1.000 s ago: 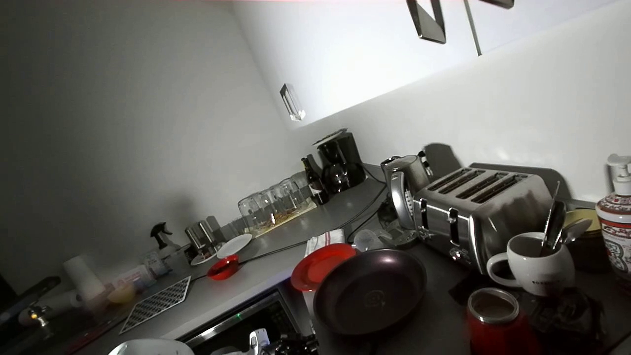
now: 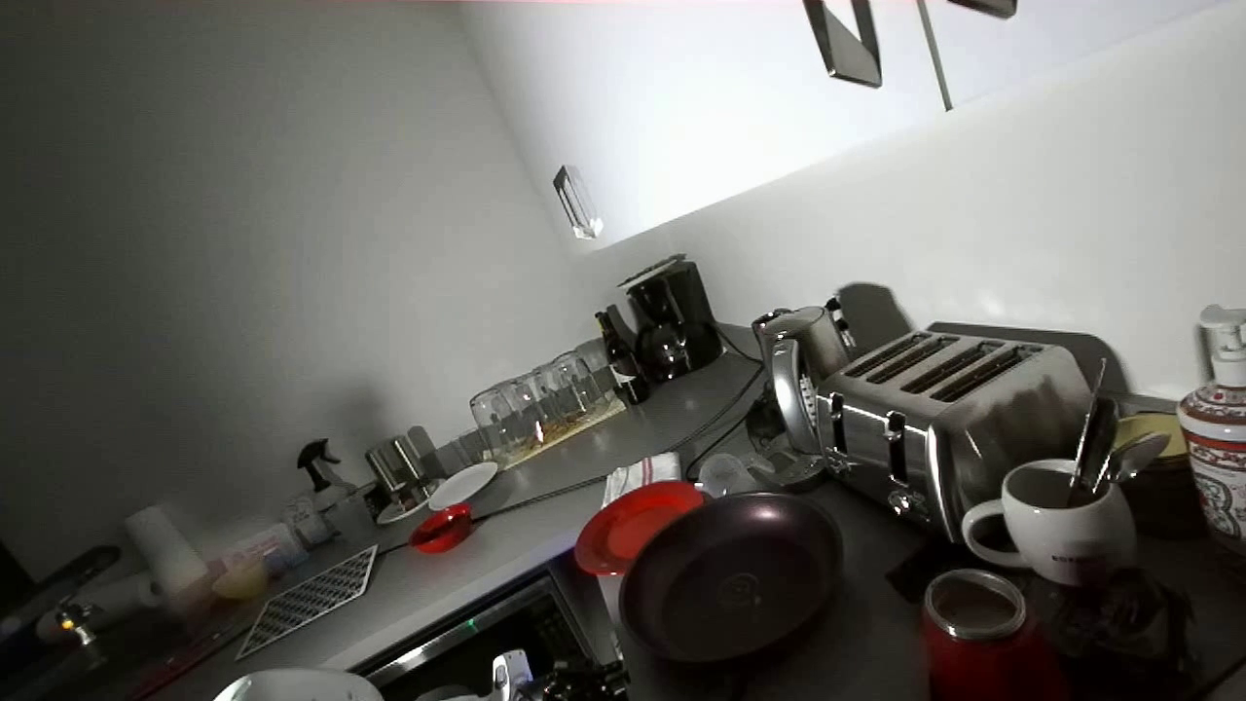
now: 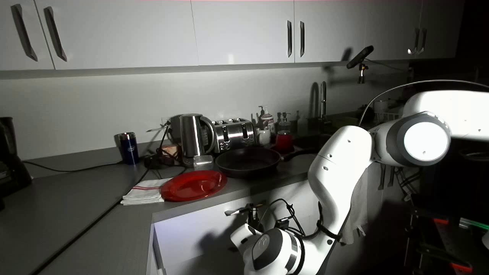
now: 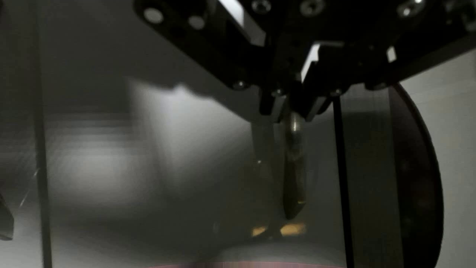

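Note:
In the wrist view my gripper is shut on a slim, brownish, elongated object (image 4: 294, 174) that points away from the fingers and ends in a slanted tip. Exactly what it is cannot be made out. In exterior view 2 the gripper (image 3: 251, 212) is low, in front of the white cabinet front below the counter edge, with the object's pale end (image 3: 232, 212) sticking out to the left. Only a dark part of the gripper (image 2: 584, 680) shows at the bottom of exterior view 1.
Above the gripper, a red plate (image 3: 195, 185) lies at the counter's front edge, overlapping a folded towel (image 3: 143, 192). A dark pan (image 3: 250, 161) is to its right, with a toaster (image 3: 234, 133) and kettle (image 3: 191, 135) behind. The left counter (image 3: 82, 201) is mostly clear, crossed by a cable.

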